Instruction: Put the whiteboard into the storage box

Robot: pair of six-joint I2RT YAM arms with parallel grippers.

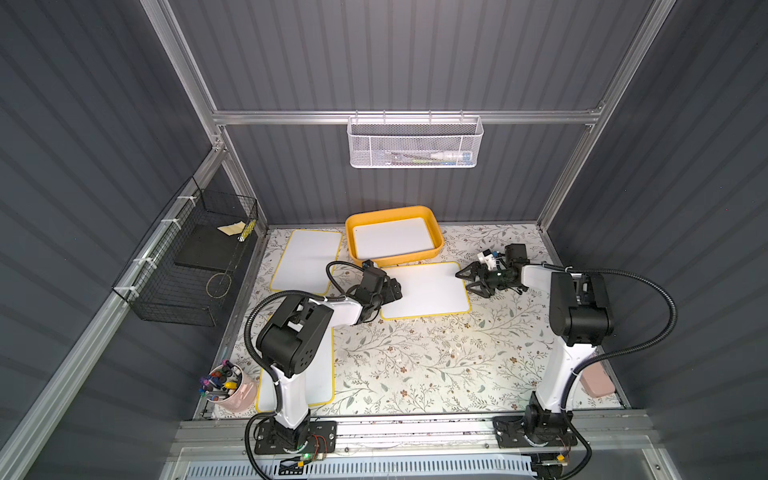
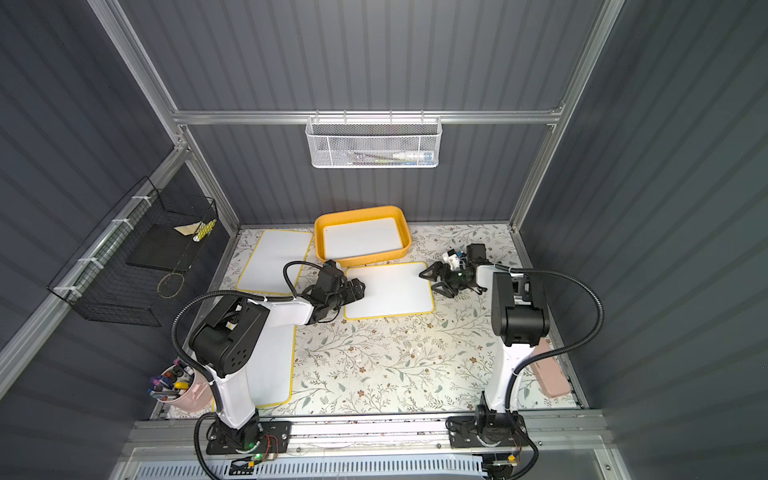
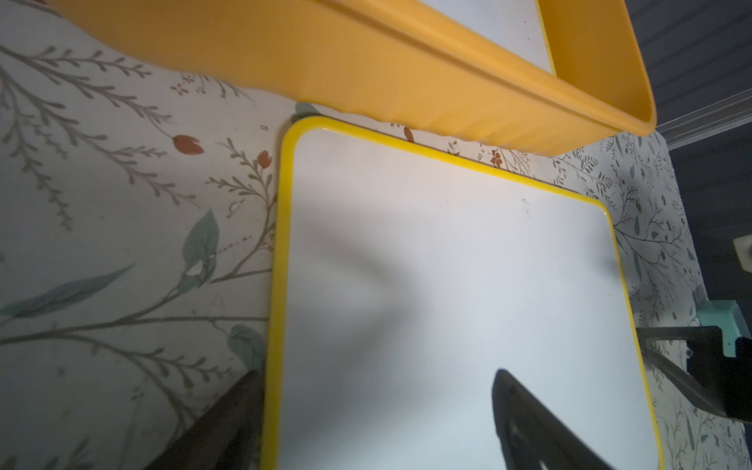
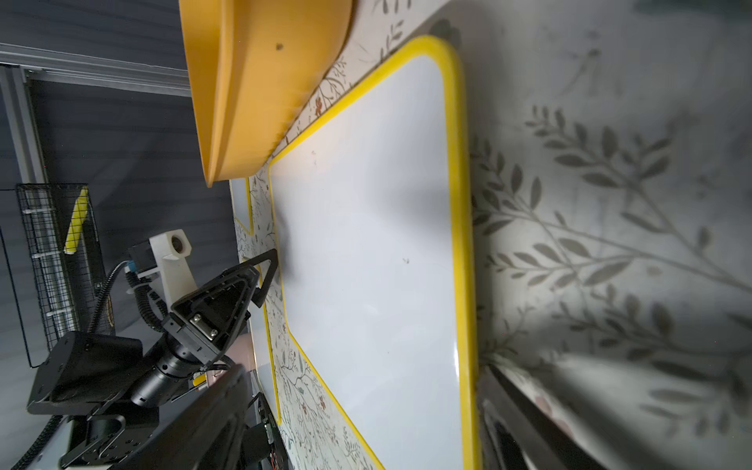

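A white whiteboard with a yellow edge (image 1: 428,289) lies in the middle of the table, just in front of the orange storage box (image 1: 400,260). Inside that box another white board (image 1: 392,237) lies flat. My left gripper (image 1: 389,289) stands open at the near board's left edge; in the left wrist view its fingers (image 3: 540,431) are wide apart, one on either side of the yellow edge. At the right edge, my right gripper (image 1: 470,284) is open too, with the yellow border running between its fingers. How close the fingertips come to the board is blurred.
More whiteboards lie to the left, one at the back (image 1: 307,257) and one in front (image 1: 320,372) partly under my left arm. A pink pen cup (image 1: 240,393) stands front left. A pink case (image 1: 596,380) lies front right. The table's front middle is clear.
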